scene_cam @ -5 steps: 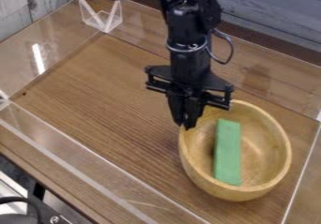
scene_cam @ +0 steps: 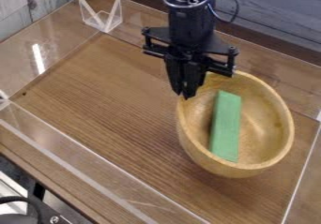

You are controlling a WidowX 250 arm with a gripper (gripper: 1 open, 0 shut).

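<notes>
My black gripper (scene_cam: 191, 82) is at the far-left rim of a pale tan bowl (scene_cam: 264, 143) on the right side of the wooden table, its fingers pointing down. The rim meets the fingertips, which are shut on it. A green block (scene_cam: 226, 126) lies lengthwise inside the bowl.
The left and middle of the table (scene_cam: 94, 111) are bare. A clear plastic piece (scene_cam: 103, 14) stands at the back left. A dark cable shows at the bottom left corner. A wall or ledge runs along the back.
The gripper has moved up, lifting away from the table, and the bowl has moved the same way with the green block in it.
</notes>
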